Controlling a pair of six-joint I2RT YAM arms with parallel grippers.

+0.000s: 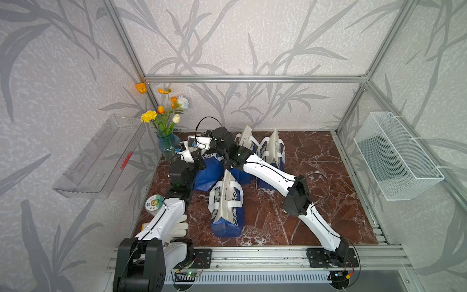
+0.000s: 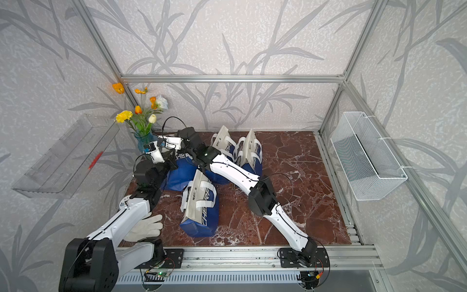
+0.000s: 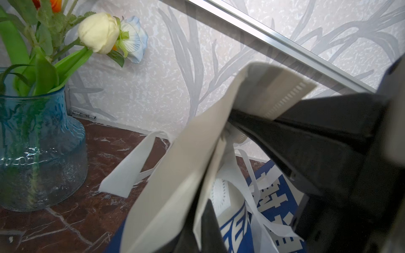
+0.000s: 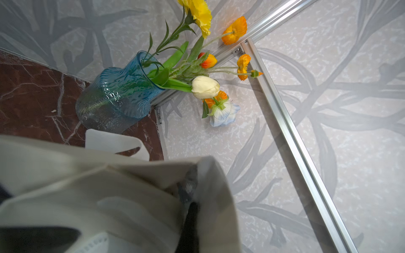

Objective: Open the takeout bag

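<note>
Both grippers meet over the rim of a blue and white takeout bag (image 1: 208,172) at the back left, beside the vase. My left gripper (image 1: 194,163) is shut at the bag's cream top flap (image 3: 177,160); in the left wrist view dark fingers reach into the folded top. My right gripper (image 1: 202,146) is shut too, high on the same bag's top, its tip partly hidden inside the cream rim (image 4: 211,181). How much of the thin flap lies between either pair of fingers is unclear.
More takeout bags stand at the front middle (image 1: 227,214) and back middle. A flower vase (image 1: 167,146) is close behind the grippers. A roll (image 1: 153,203) and gloves lie at the left. The table's right part is clear.
</note>
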